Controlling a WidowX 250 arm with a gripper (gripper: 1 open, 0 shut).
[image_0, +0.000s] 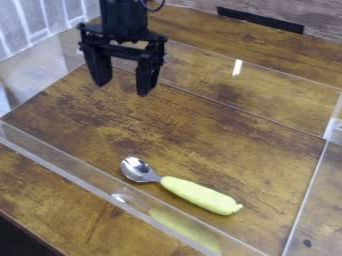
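The black gripper (120, 70) hangs from the top of the view, over the back left of the wooden surface. Two dark fingers point down with a gap between them, and nothing shows in it. A silver spoon (139, 169) lies at the front middle; its thick pale yellow-green handle (198, 195) points toward the front right. The gripper is apart from the spoon, above and behind it in the view.
Clear plastic walls (330, 160) bound the wooden work area (234, 130) at the left, right, front and back. The middle and right of the surface are otherwise clear. A dark slot (261, 22) shows at the back.
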